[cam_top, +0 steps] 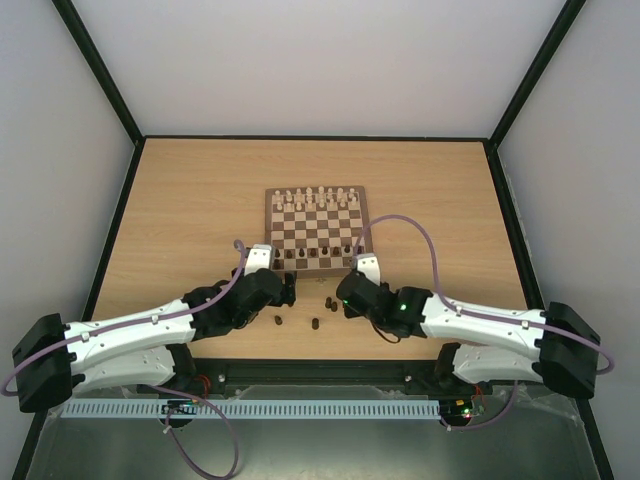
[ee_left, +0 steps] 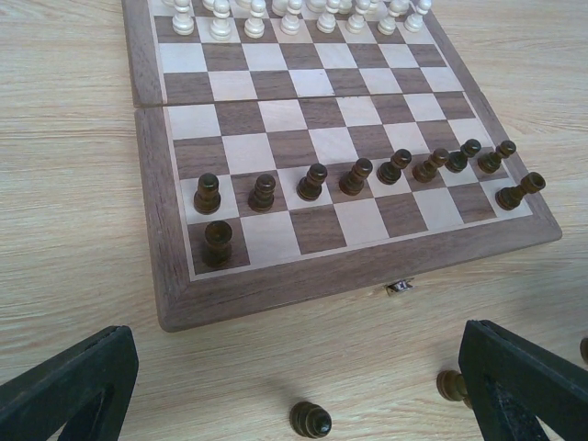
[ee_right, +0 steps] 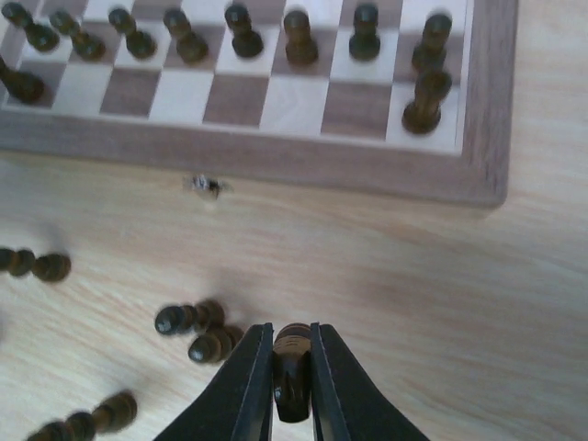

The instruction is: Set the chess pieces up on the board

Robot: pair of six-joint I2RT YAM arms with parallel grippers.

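The chess board (cam_top: pixel 312 232) lies on the table with white pieces (cam_top: pixel 318 199) along its far side. On the near side stand a row of dark pawns (ee_left: pixel 312 182) and a dark piece on each near corner, one of them (ee_left: pixel 218 243) at the left. A dark piece (ee_right: pixel 292 372) is pinched between the fingers of my right gripper, in front of the board's near edge. My left gripper is open and empty, its fingers apart before the board's near left part. The squares between the two corner pieces are bare.
Several dark pieces lie loose on the table in front of the board, among them one piece (ee_left: pixel 310 420) near my left gripper and a pair (ee_right: pixel 197 329) beside my right one. The table behind the board (cam_top: pixel 200 180) is clear.
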